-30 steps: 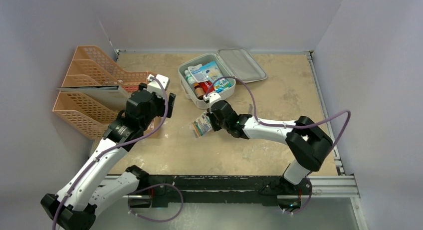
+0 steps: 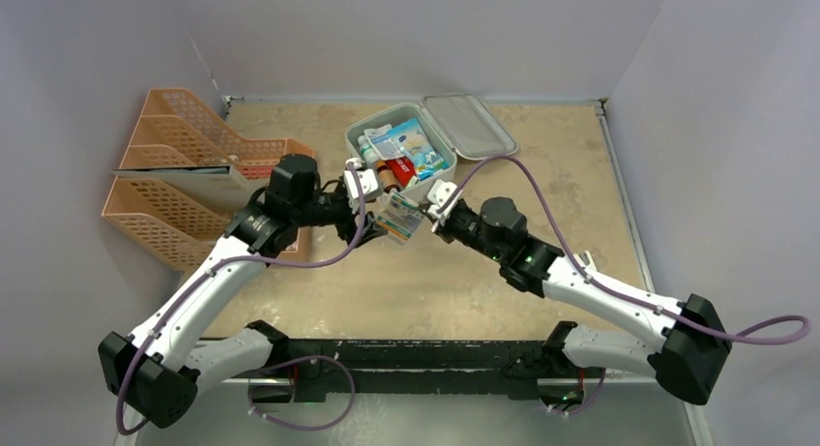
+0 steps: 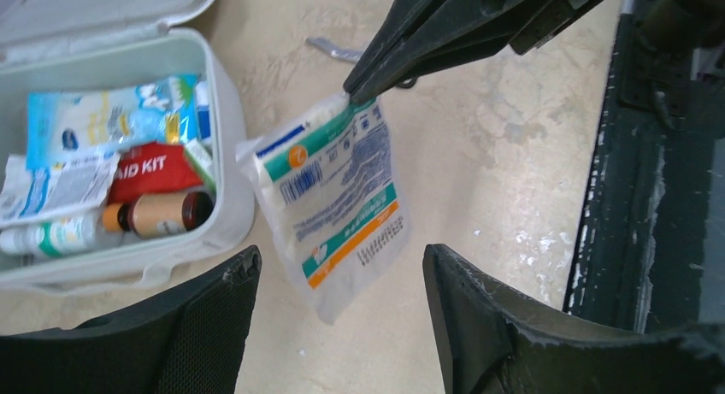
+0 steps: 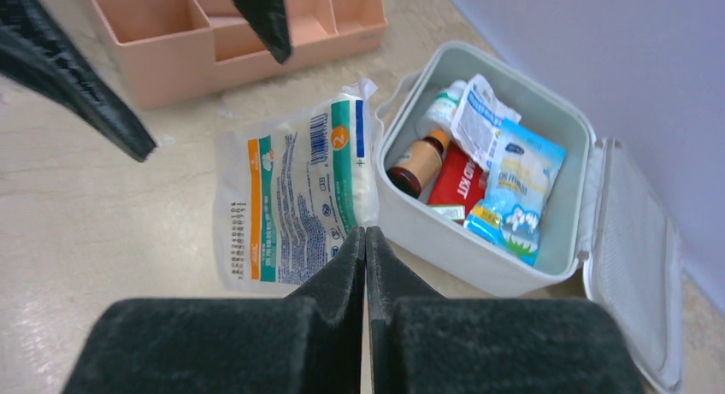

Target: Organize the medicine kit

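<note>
My right gripper is shut on the edge of a white packet [image 4: 291, 189] with green and orange stripes and a barcode. The packet hangs above the table, and in the left wrist view only the tips of my right fingers [image 3: 363, 85] reach its upper corner. Facing it, my left gripper is open, one finger either side of the packet's lower part and apart from it. Behind them stands the open medicine box [image 2: 353, 134], holding a brown bottle [image 4: 419, 163], a white bottle [image 4: 442, 110], a red aid kit pouch [image 4: 459, 176] and a blue packet [image 4: 517, 189].
The box lid [image 2: 471, 127] lies folded back to the right. An orange rack [image 2: 155, 214] with a folder [image 2: 189, 183] stands at the left. A small metal tool [image 3: 333, 49] lies on the table. The front middle of the table [image 2: 416, 301] is bare.
My left gripper has come rightward from beside the rack to the packet. My right gripper has shifted slightly right, raising the packet and turning it toward the left gripper.
</note>
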